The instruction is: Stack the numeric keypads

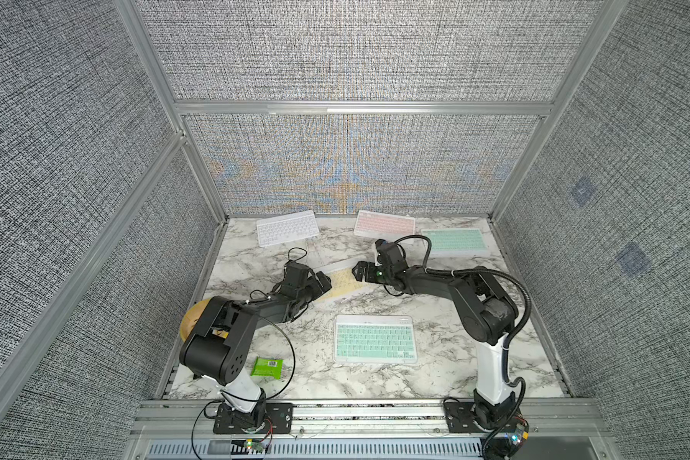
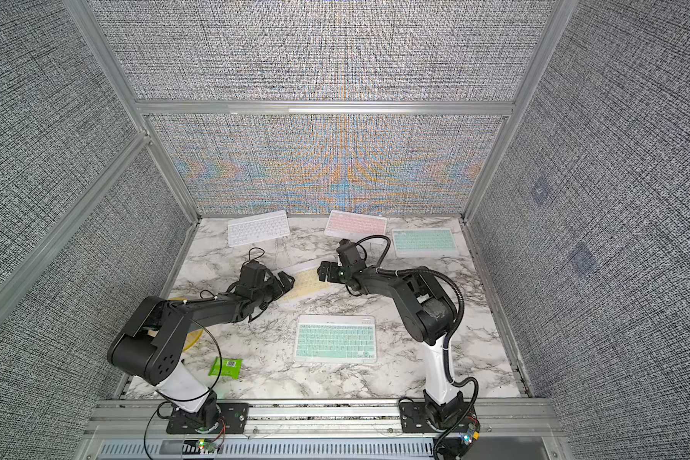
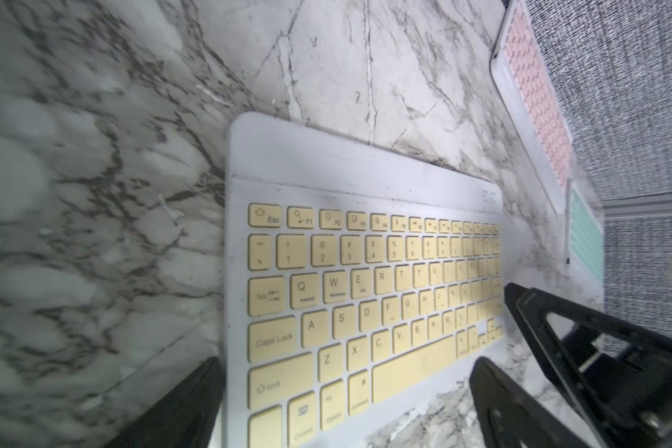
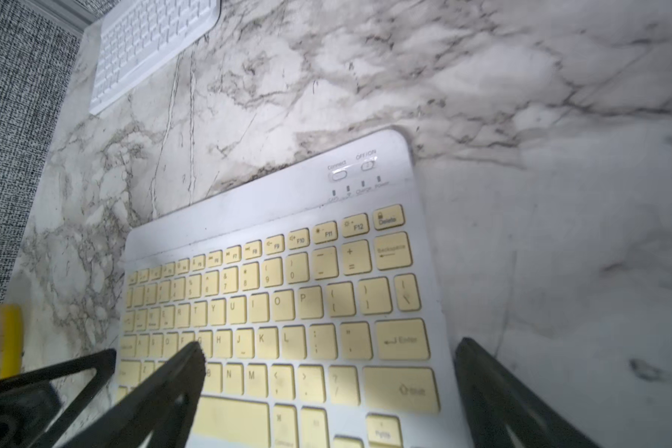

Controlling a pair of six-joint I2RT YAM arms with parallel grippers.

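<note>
The yellow-keyed white keypad sits mid-table, slightly turned, between my two arms. My left gripper is open at its left end; in the left wrist view one finger is outside the left edge and the other is near the front edge. At the right end my right gripper is also open, one finger just outside the right edge and the other over the keys. Closer to the front, a green-keyed keypad lies flat and apart from the yellow one. Whether the fingertips touch the yellow keypad cannot be told.
Along the back lie a white keypad, a pink-keyed keypad and another green-keyed keypad. A green packet is at front left. Behind the left arm, a round yellow-rimmed object partly shows. The right front of the table is clear.
</note>
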